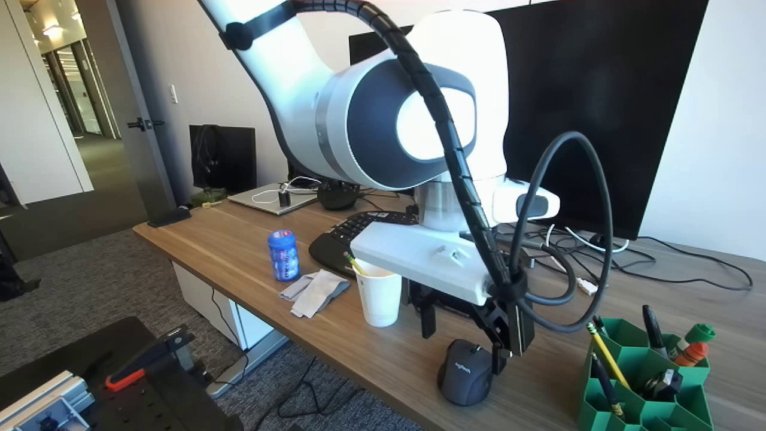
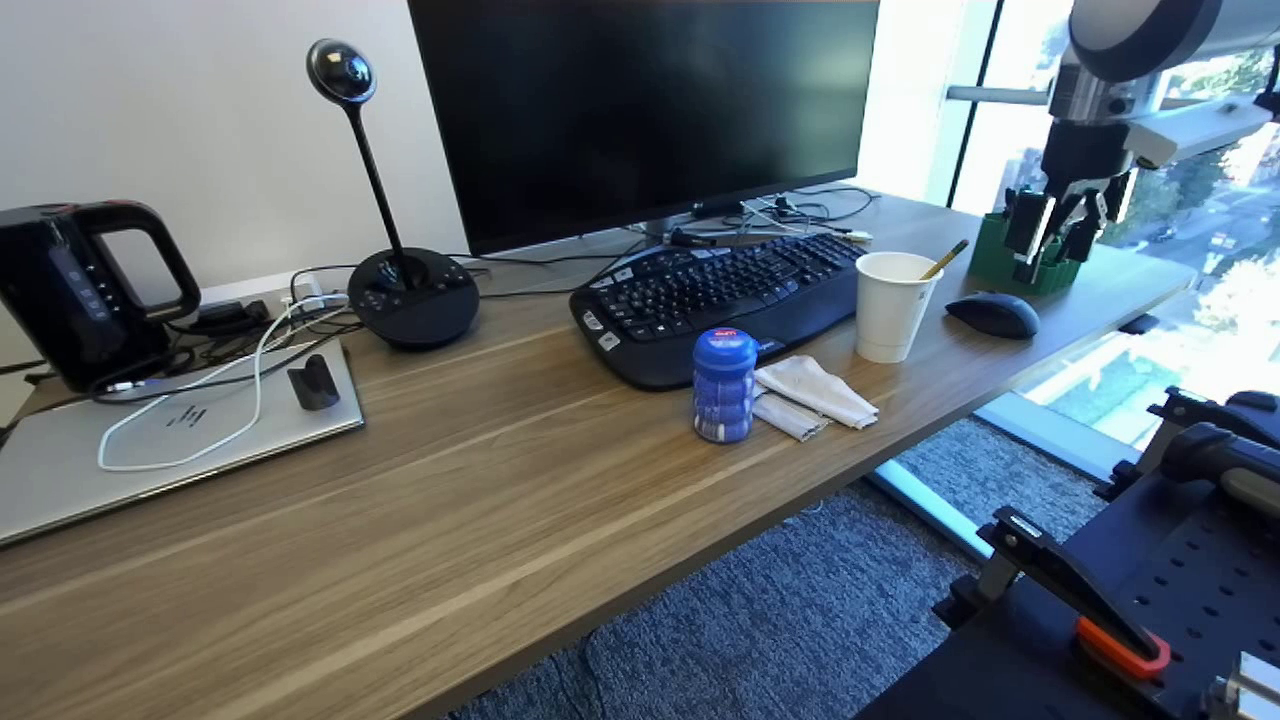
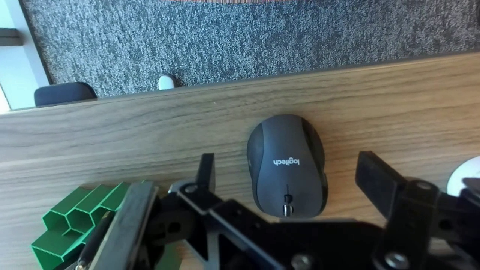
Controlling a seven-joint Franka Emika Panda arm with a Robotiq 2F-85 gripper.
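Observation:
A dark grey Logitech mouse [image 3: 286, 166] lies on the wooden desk, close to its front edge. Over it my gripper is open, one finger [image 3: 207, 171] to each side with clear gaps, and the fingers hold nothing. In exterior view 1 the gripper [image 1: 465, 337] hangs just behind and above the mouse [image 1: 465, 373]. From exterior view 2 the gripper [image 2: 1056, 240] appears above and beyond the mouse [image 2: 993, 314], in front of the green organizer.
Close by stands a green organizer [image 1: 632, 334] with pens and markers. On the mouse's other side are a white cup [image 1: 379, 294] holding a pencil, a folded cloth [image 1: 316, 293], a blue canister [image 1: 284, 256] and a black keyboard [image 2: 720, 306]. Bare desk lies left of the canister in exterior view 2.

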